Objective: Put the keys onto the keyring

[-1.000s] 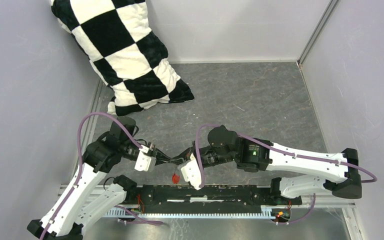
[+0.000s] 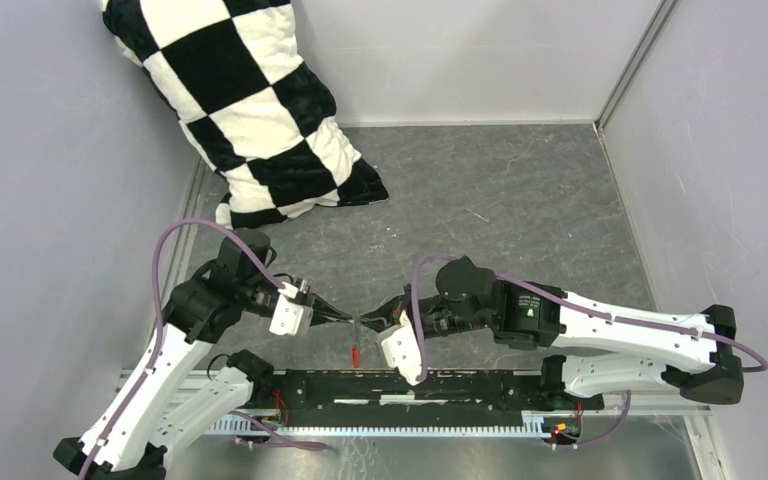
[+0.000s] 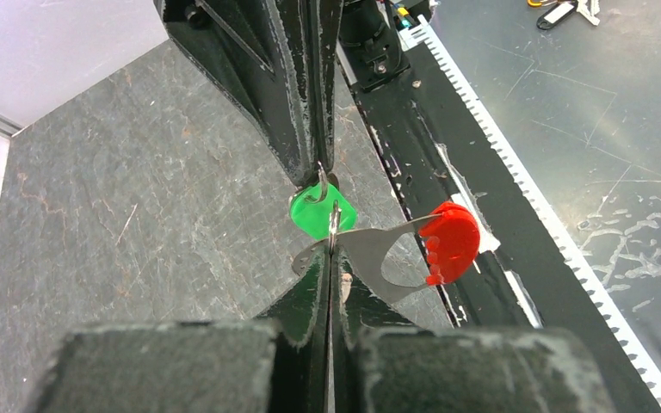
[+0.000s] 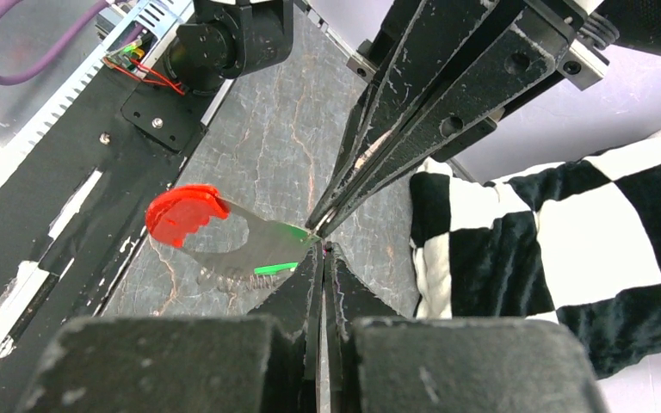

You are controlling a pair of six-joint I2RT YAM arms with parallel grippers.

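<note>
Both grippers meet nearly tip to tip over the floor. My left gripper is shut, and a thin silver piece, apparently the keyring, sticks up from its fingertips in the left wrist view. Just above, my right gripper is shut; a fine curved wire shows at its tips, but whether it is gripped is unclear. Between and behind the tips hang a green-headed key and a flat metal piece with a red end. The right wrist view shows the red end too. How the pieces link is hidden.
A black-and-white checked cushion leans at the back left. The grey floor behind the arms is clear. A black rail runs along the front. More keys with a black tag lie beyond it.
My right gripper has shifted right, opening a small gap from the left one. The red end has swung slightly right and turned narrower. My left arm has barely moved.
</note>
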